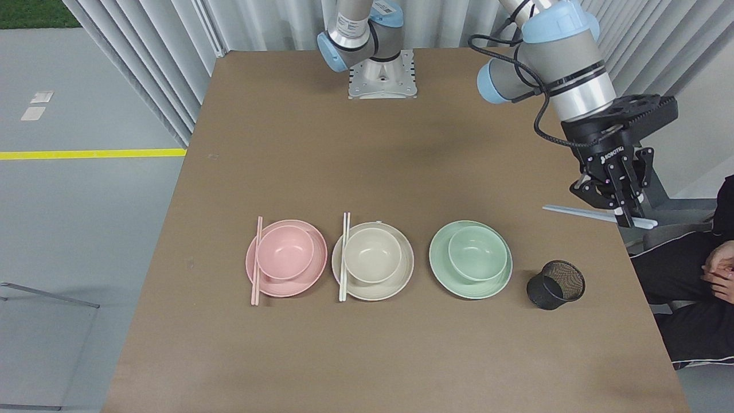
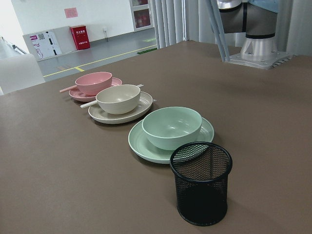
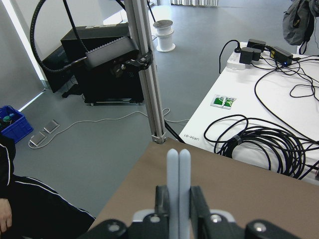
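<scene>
My gripper [image 1: 623, 213] is over the table's right edge, shut on a pair of pale blue-grey chopsticks [image 3: 184, 194], held pointing left. Below and left are a green bowl [image 1: 477, 253] on a green plate [image 1: 447, 275], a cream bowl [image 1: 375, 254] on its plate with white chopsticks [image 1: 343, 275] at the left, and a pink bowl [image 1: 285, 252] on its plate with pink chopsticks [image 1: 256, 275]. A black mesh cup [image 1: 555, 285] stands empty right of the green plate.
My arm's base [image 1: 382, 86] sits at the back of the table [image 1: 358, 358]. A seated person [image 1: 688, 289] is beside the right edge. The table's back and near part are clear. The wrist view shows cables on a white table [image 3: 214, 114].
</scene>
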